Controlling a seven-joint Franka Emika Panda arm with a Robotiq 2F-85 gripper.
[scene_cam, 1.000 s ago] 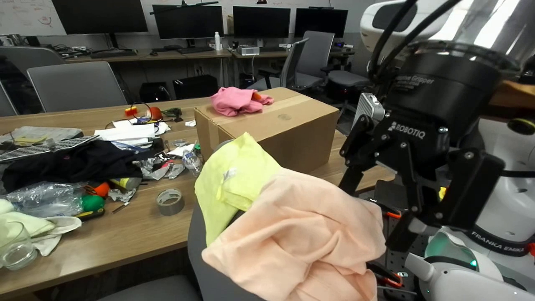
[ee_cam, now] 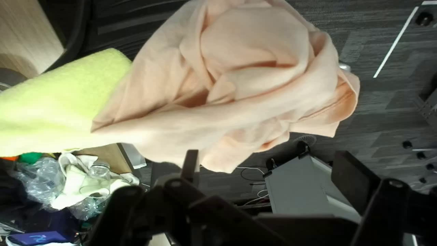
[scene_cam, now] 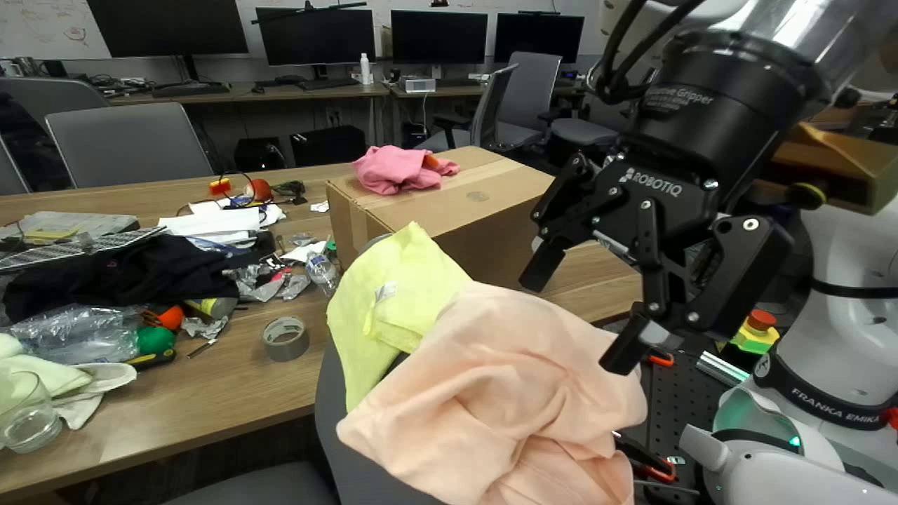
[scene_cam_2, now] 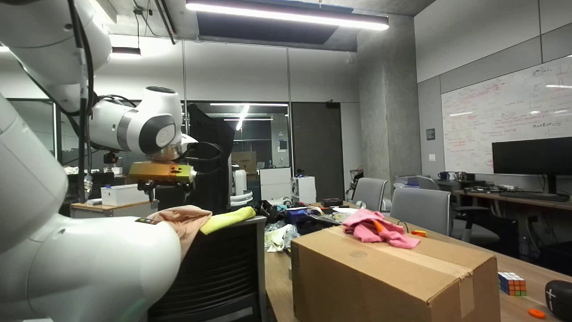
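A peach cloth lies crumpled over the back of a chair, its folds hanging down. Beside it, partly under its edge, a yellow cloth drapes over the same chair back. My gripper stands open above and beside the peach cloth's right part, apart from it as far as I can tell. In the wrist view the peach cloth fills the upper middle, beyond the spread fingers, and no cloth sits between them. The yellow cloth shows at the left there.
A large cardboard box with a pink cloth on top stands on the table behind the chair. The table's left side is cluttered; a tape roll sits near its front edge. The robot's white base is at the right.
My gripper has moved left and slightly up in exterior view 1, towards the space over the peach cloth. It stays open. The peach cloth has shifted very little, if at all.
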